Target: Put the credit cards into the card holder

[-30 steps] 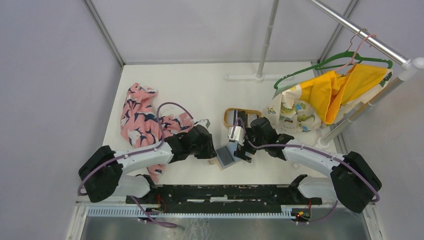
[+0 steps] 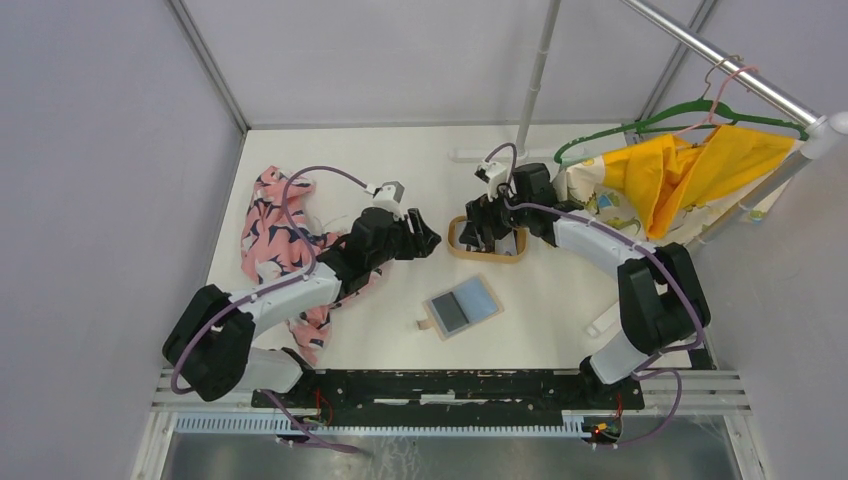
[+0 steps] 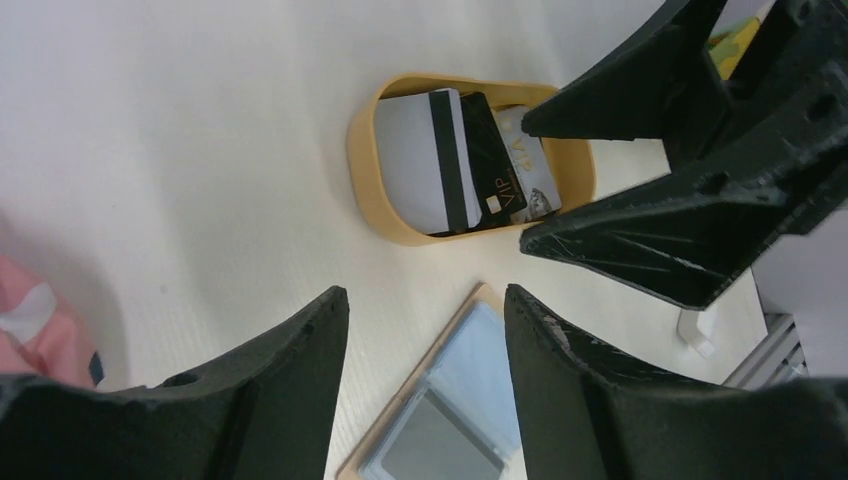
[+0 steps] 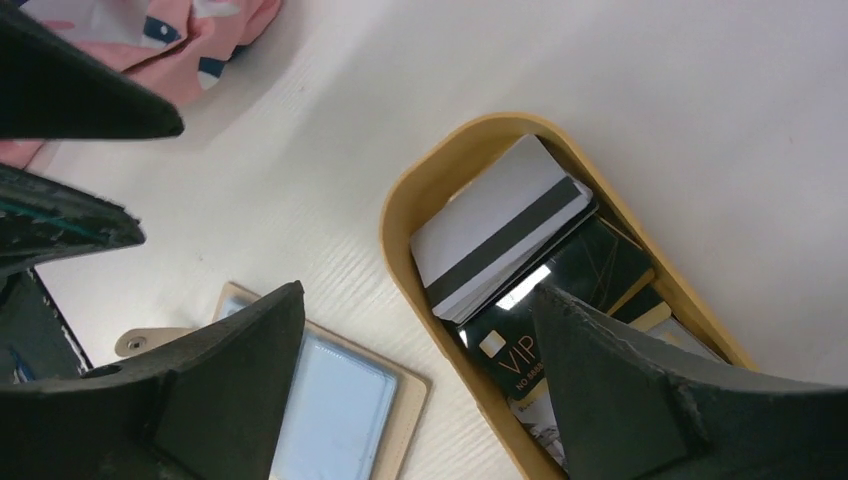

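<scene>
A tan oval tray (image 4: pixel 405 225) holds cards: a white card with a dark stripe (image 4: pixel 490 215), a black VIP card (image 4: pixel 505 350) and a pale card beneath. The card holder (image 2: pixel 462 307), a tan-edged piece with dark grey and light blue panels, lies flat in front of the tray. My left gripper is open and empty above the table, left of the tray. My right gripper stands open over the tray, with no card held; its black fingers also show at upper right in the left wrist view.
A pink patterned cloth (image 2: pixel 272 230) lies on the left. A rail (image 2: pixel 730 70) with hangers and yellow cloth (image 2: pixel 690 180) stands at the right. Bare table (image 2: pixel 390 150) lies behind the tray and around the holder.
My right gripper has moved back from over the card holder to above the tray. My left gripper has moved back and up, away from the holder, which is now uncovered.
</scene>
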